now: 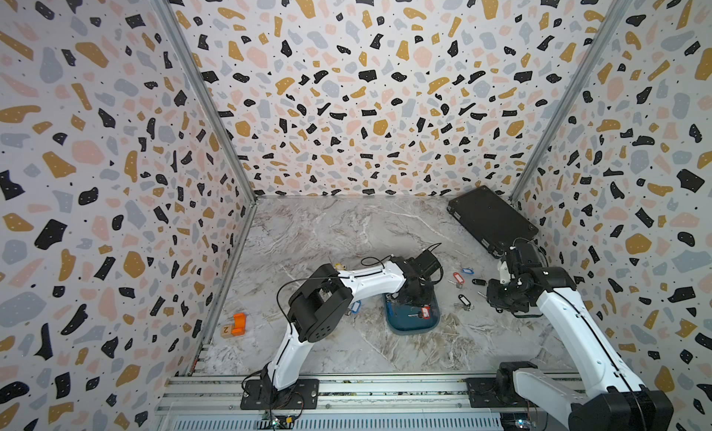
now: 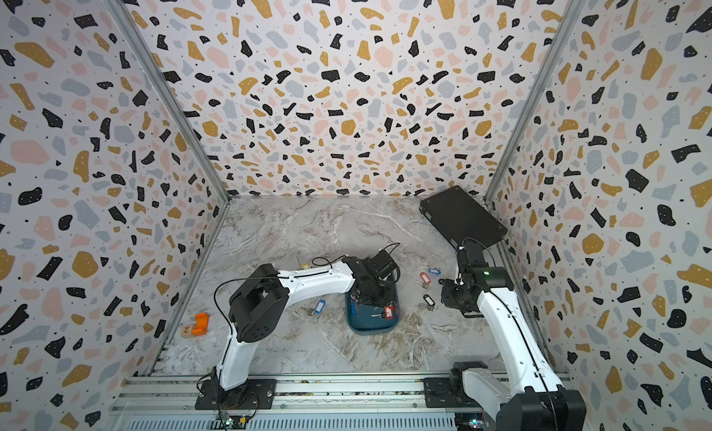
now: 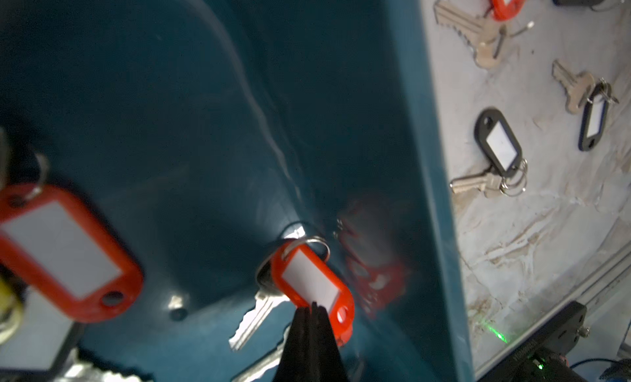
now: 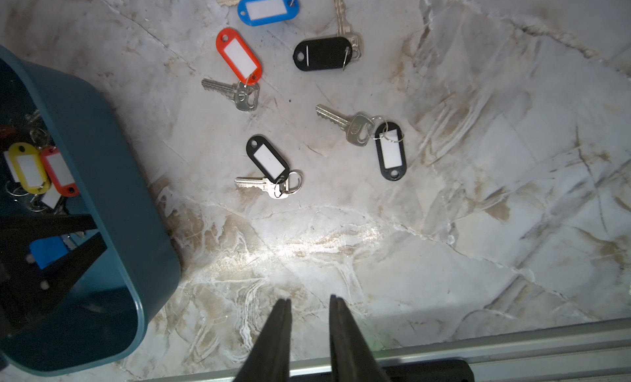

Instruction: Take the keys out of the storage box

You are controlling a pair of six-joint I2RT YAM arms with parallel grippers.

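The teal storage box (image 2: 371,325) holds several tagged keys. My left gripper is shut, down inside it, its tips at a red key tag (image 3: 305,277) with keys beneath; whether anything is pinched cannot be seen. Another red tag (image 3: 65,250) and a yellow tag (image 4: 27,165) lie in the box too. My right gripper hangs over the table right of the box, fingers a little apart, nothing visible between them.
Several keys lie loose right of the box, with black (image 4: 391,152), red (image 4: 238,56) and blue (image 4: 267,9) tags. A black case (image 1: 491,219) rests at back right; an orange object (image 1: 237,323) at front left.
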